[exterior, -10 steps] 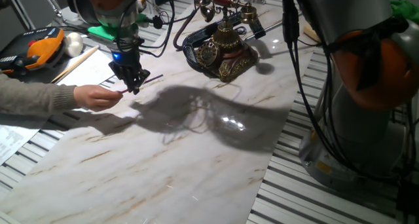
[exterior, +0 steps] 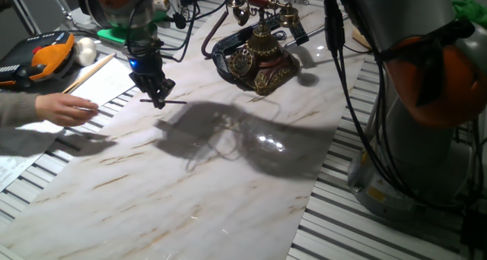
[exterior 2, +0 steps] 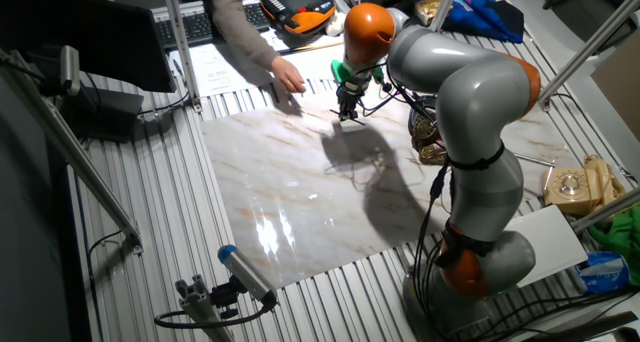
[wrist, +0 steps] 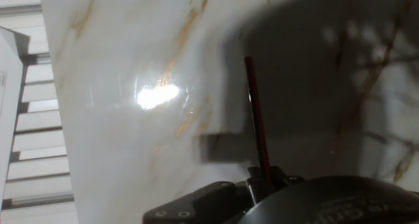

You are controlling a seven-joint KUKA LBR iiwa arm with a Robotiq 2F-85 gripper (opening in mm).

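Note:
A thin dark stick with a reddish side [wrist: 256,112], like a pencil, juts out from my gripper in the wrist view. The fingers are shut on it, near its lower end in that view. In exterior view 1 the gripper [exterior: 158,102] points down above the marble board, and the stick [exterior: 175,102] lies roughly level across its fingertips. A person's hand [exterior: 68,109] is to the left of the gripper, apart from the stick. From above, the gripper [exterior 2: 347,116] hangs over the board's far part.
An ornate antique telephone [exterior: 262,62] stands right of the gripper at the board's back. The marble board [exterior: 152,207] is bare toward the front. An orange-black device [exterior: 38,58] and papers [exterior: 106,81] lie at left; a beige telephone [exterior 2: 580,186] sits beyond the arm.
The person's hand was at the stick's end a second ago and has drawn back to the left. The stick has turned from slanted to nearly level. The gripper has barely moved.

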